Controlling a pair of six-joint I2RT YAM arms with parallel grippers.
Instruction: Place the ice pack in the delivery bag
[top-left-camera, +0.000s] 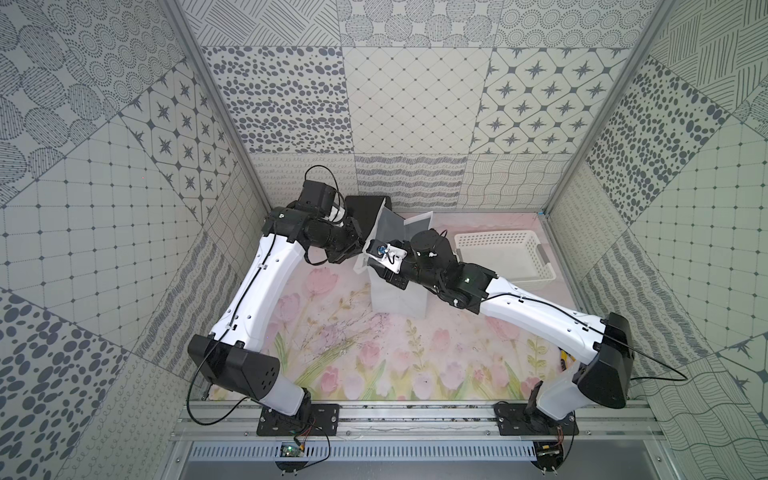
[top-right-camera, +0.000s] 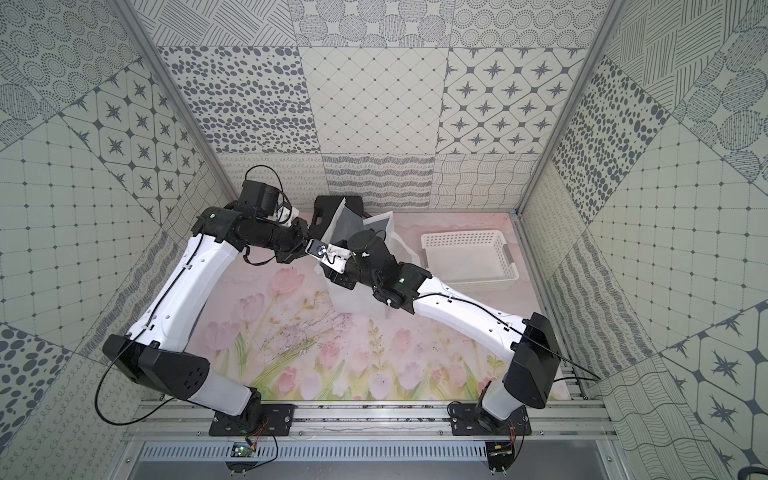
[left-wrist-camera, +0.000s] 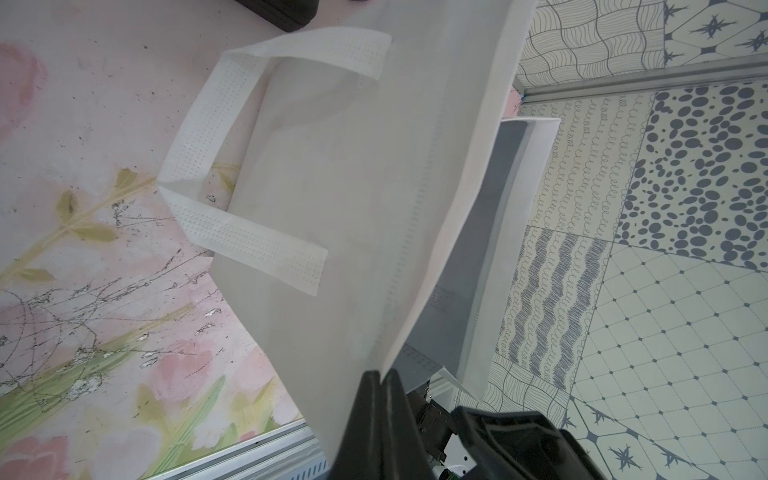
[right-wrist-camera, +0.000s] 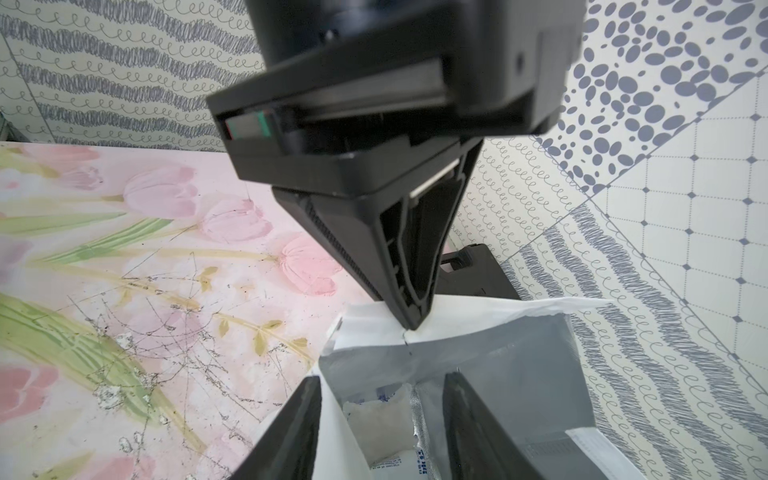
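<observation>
The white delivery bag stands upright mid-table, its grey lining and strap handles visible in the wrist views. My left gripper is shut at the rim of the bag's left side, pinching that thin edge. My right gripper hangs over the bag's front, fingers apart, pointing at the opening with nothing clearly between them. Down inside the bag in the right wrist view lies a pale packet with blue print, partly hidden, probably the ice pack.
A white perforated basket sits empty at the back right. A black object stands behind the bag. The table's front and left are mostly clear.
</observation>
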